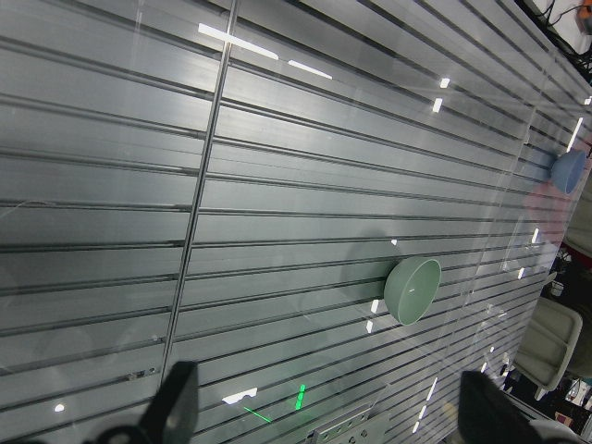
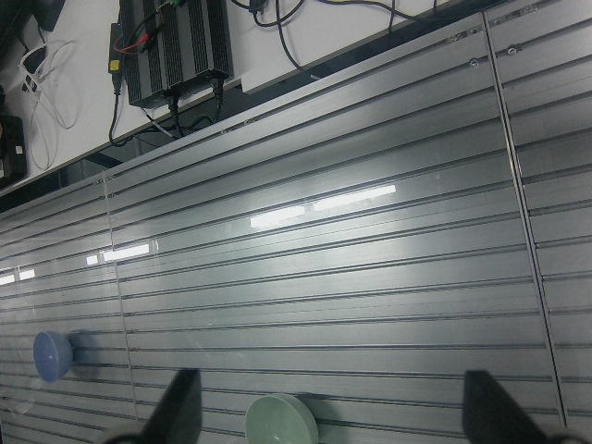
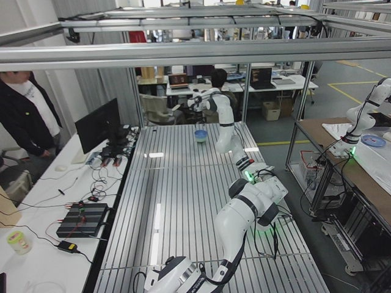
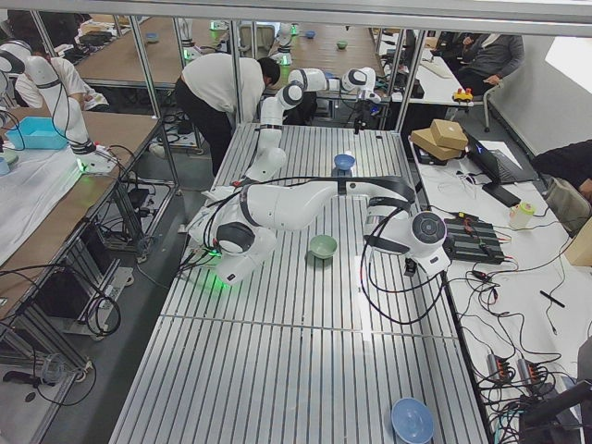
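A blue bowl (image 3: 201,135) sits upright at the table's far end in the camera left view, below the far arm's raised gripper and apart from it. The camera right view shows a green bowl (image 4: 323,246) mid-table and blue bowls at the back (image 4: 343,161) and near front (image 4: 412,421). My left gripper is open and empty above the table, with green and blue bowls in its wrist view. My right gripper is also open and empty, with a green bowl (image 2: 280,421) and blue bowl (image 2: 52,356) below.
The slatted table (image 4: 268,379) has broad bare stretches. A white side desk (image 3: 36,262) holds a monitor, black power boxes and cables along one long edge. Metal frame posts and beams surround the table; arm cables loop over the slats.
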